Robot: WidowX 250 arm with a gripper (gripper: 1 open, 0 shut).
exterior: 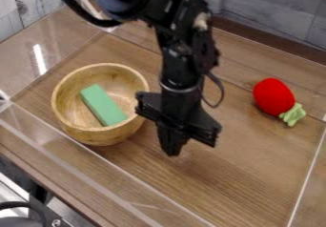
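Note:
My gripper (171, 135) hangs low over the wooden table near the middle of the view, shut, with nothing visible between its fingers. To its left a wooden bowl (71, 88) holds a green block (107, 107). A red plush object (274, 95) with a green top lies at the right, apart from the gripper.
Bare table (230, 183) fills the front and right. The area behind the bowl at the upper left is clear. A grey wall runs along the back, and a black cable shows at the lower left corner.

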